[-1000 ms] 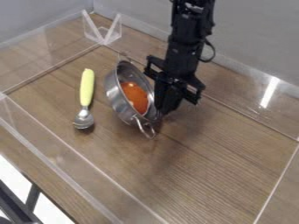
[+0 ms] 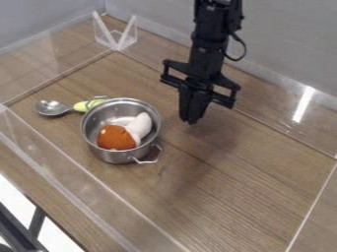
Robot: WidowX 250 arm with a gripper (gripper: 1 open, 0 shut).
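A steel pot (image 2: 121, 152) with two wire handles rests upright on the wooden table, left of centre. It holds an orange round object (image 2: 113, 137) and a white object (image 2: 138, 127). Behind its left rim lie a metal spoon (image 2: 51, 107) and a yellow handle or object (image 2: 82, 104), partly hidden by the pot. My black gripper (image 2: 194, 106) hangs above the table to the upper right of the pot, apart from it, shut with nothing visible between its fingers.
A clear plastic V-shaped piece (image 2: 114, 37) stands at the back left. Light walls edge the table at the back and right. The right and front of the table (image 2: 243, 187) are clear.
The pot was tipped on its side at my gripper; now it sits upright lower left, apart from the gripper. The spoon and yellow object have been pushed left and back.
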